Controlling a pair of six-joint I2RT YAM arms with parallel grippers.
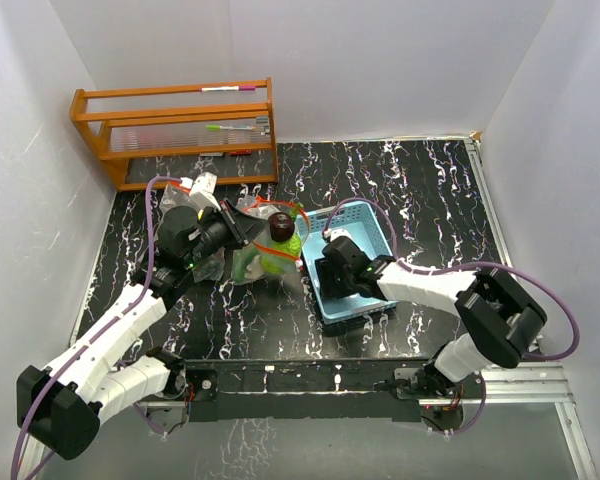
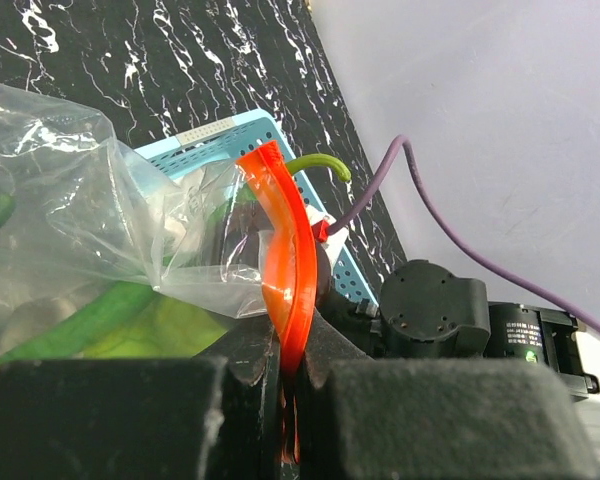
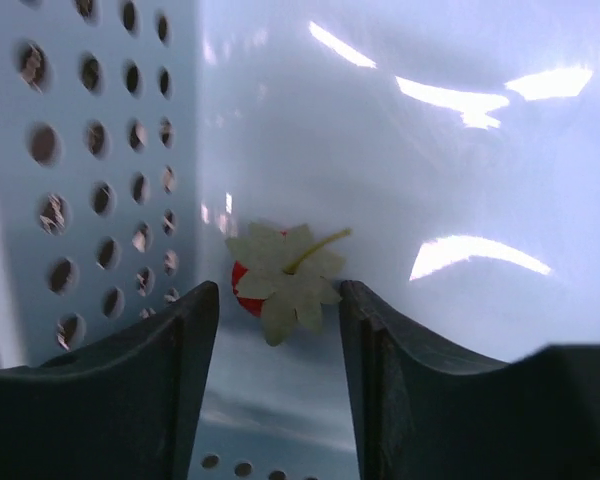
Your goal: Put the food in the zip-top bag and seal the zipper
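The clear zip top bag [image 1: 264, 266] has an orange zip rim and holds green food [image 2: 140, 330] and a dark round item [image 1: 281, 227]. In the left wrist view, my left gripper is shut on the bag's orange rim [image 2: 290, 250]. My right gripper is low inside the blue basket [image 1: 352, 216], part open. A strawberry lies on the basket floor there, its green leaves [image 3: 285, 275] upward and a bit of red fruit [image 3: 248, 291] showing. It appears between the right fingertips; contact with them cannot be told.
Beside the strawberry rises the basket's perforated wall [image 3: 100, 180]. A wooden rack [image 1: 180, 135] with pens stands at the back left. More clear bag plastic [image 1: 175, 197] lies behind the left arm. Free dark tabletop [image 1: 435, 190] shows at the right.
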